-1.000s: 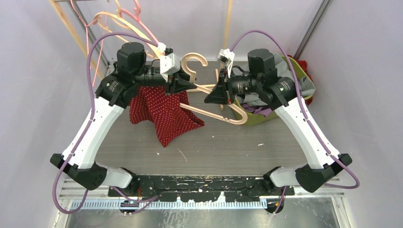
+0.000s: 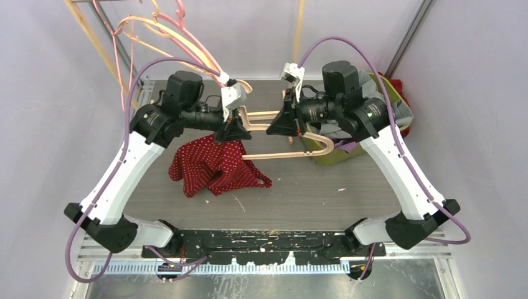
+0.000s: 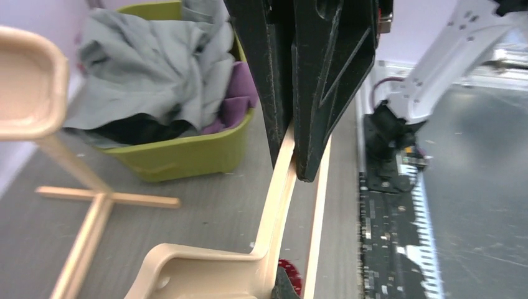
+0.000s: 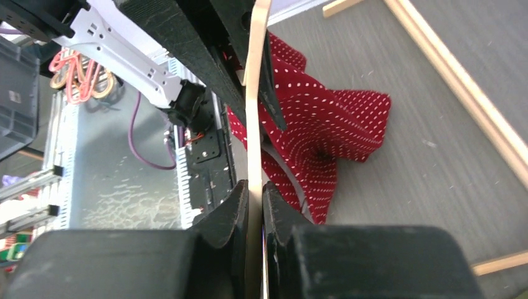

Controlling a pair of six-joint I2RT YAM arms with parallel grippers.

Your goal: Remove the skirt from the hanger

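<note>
The wooden hanger point(image 2: 311, 134) is held between both grippers. My right gripper point(image 2: 288, 128) is shut on its bar point(image 4: 254, 156), to the right of the hook. My left gripper point(image 2: 233, 134) looks shut on the hanger close to the hook's base point(image 3: 208, 268); its own fingers are mostly hidden in the left wrist view. The dark red dotted skirt point(image 2: 208, 165) hangs below and left of my left gripper. The left end of the lower bar point(image 2: 280, 156) disappears at the skirt. Whether cloth is also pinched on the left is hidden.
A green basket point(image 2: 330, 156) of grey and purple clothes stands behind the right gripper. Several empty hangers point(image 2: 168, 34) hang from the rack at upper left, close to the left arm. Bare floor point(image 2: 299, 199) lies in front.
My left gripper has come towards the front. The hanger has swung with it until the lower bar lies nearly level, and the skirt has bunched up lower. The right gripper has barely moved.
</note>
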